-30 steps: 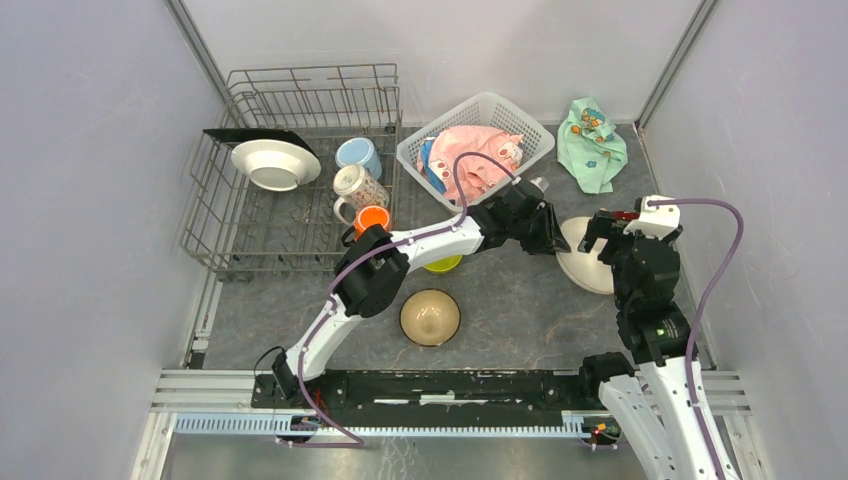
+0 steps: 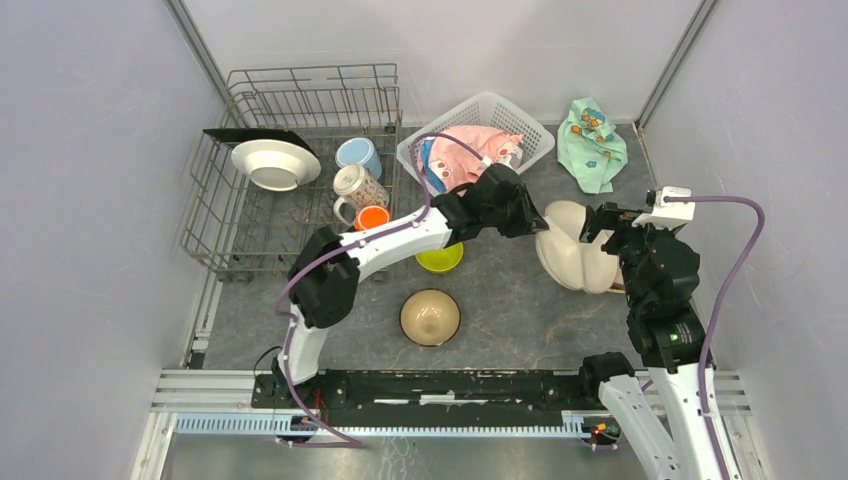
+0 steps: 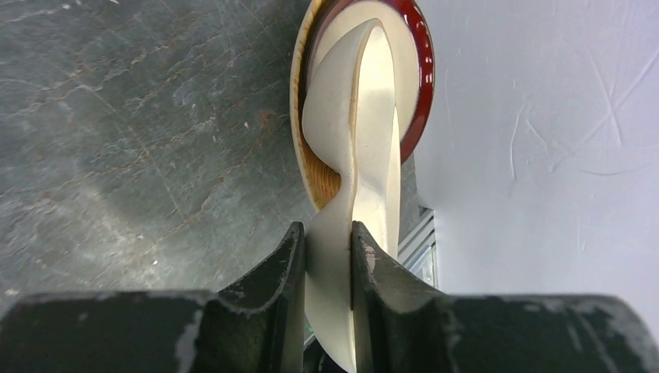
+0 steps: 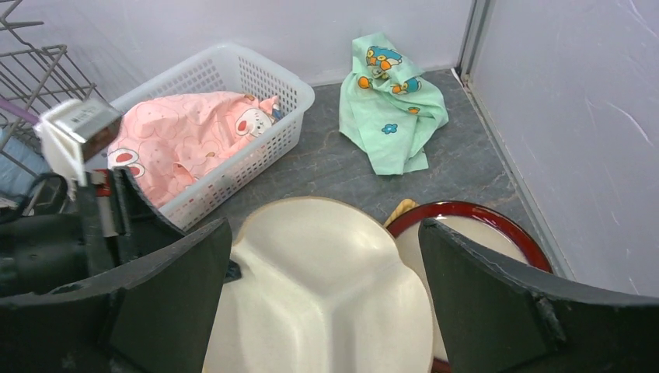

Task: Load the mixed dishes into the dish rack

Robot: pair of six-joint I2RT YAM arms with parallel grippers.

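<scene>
A cream divided plate [image 2: 576, 250] is raised at the right, its left edge held between the fingers of my left gripper. In the left wrist view it is tipped on edge over a red-rimmed plate [image 3: 416, 70] and a tan dish. My right gripper [image 2: 602, 222] stands open over the divided plate [image 4: 326, 295], nothing seen between its fingers. The dish rack [image 2: 255, 240] at the left holds a white bowl [image 2: 270, 158], a dark board and several mugs [image 2: 356, 184].
A basket [image 2: 520, 110] with pink cloth stands at the back, a green cloth [image 2: 593, 150] beside it. A tan bowl [image 2: 430, 317] and a yellow-green bowl [image 2: 440, 259] sit in the middle. The front counter around them is mostly clear.
My left gripper has moved up and to the left with the divided plate, lifting it. My right arm has shifted slightly right and toward the back.
</scene>
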